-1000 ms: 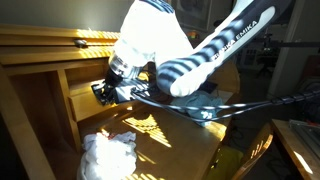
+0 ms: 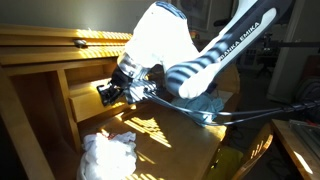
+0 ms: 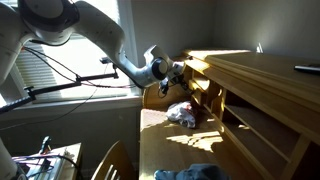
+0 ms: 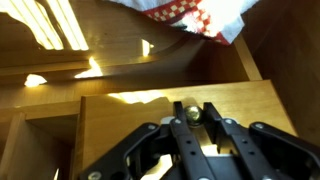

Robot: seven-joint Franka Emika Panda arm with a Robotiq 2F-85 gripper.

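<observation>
A small round knob point(image 4: 193, 115) sits on a light wooden drawer front point(image 4: 125, 115) in the wrist view. My gripper is shut on this knob, with a dark fingertip on either side. From exterior view 1, the gripper point(image 2: 112, 93) is at the drawer front point(image 2: 87, 104) in the desk's hutch, and the hand hides part of that front. Exterior view 2 has the gripper point(image 3: 181, 77) small and dark beside the shelves. How far out the drawer stands is hard to tell.
A white crumpled cloth point(image 2: 108, 156) lies on the desktop near the drawer, its red checked part point(image 4: 190, 8) visible from the wrist. A blue-grey cloth point(image 3: 192, 172) lies farther along the desk. Open cubbies point(image 3: 262, 130) line the hutch, with bare desktop point(image 3: 165, 150) before them.
The arm and hand have shifted slightly to the right in exterior view 1, and more of the forearm's lettering shows. The white cloth has stayed put.
</observation>
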